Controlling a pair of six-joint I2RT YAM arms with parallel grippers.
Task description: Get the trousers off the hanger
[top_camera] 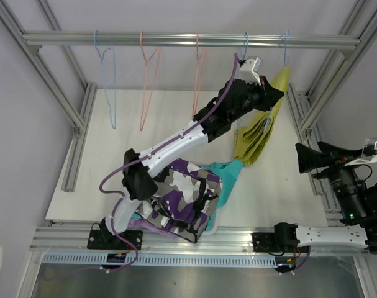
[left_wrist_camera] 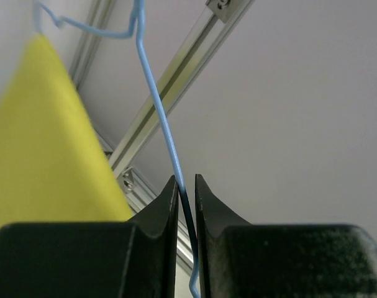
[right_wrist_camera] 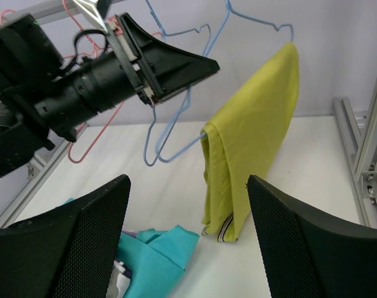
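Observation:
Yellow trousers (top_camera: 258,136) hang folded over a blue hanger below the rail, seen as a yellow sheet (left_wrist_camera: 51,143) at left in the left wrist view. My left gripper (top_camera: 269,93) is up at this hanger, the blue wire running between its fingertips in the left wrist view; whether they grip it is unclear. My right gripper (top_camera: 312,155) stands open at the lower right of the trousers, nothing visible between its fingers in the right wrist view.
Other blue and pink hangers hang on the steel rail (top_camera: 176,38). Teal and camouflage garments (top_camera: 182,198) lie at the front middle of the white board. The board's right part is clear.

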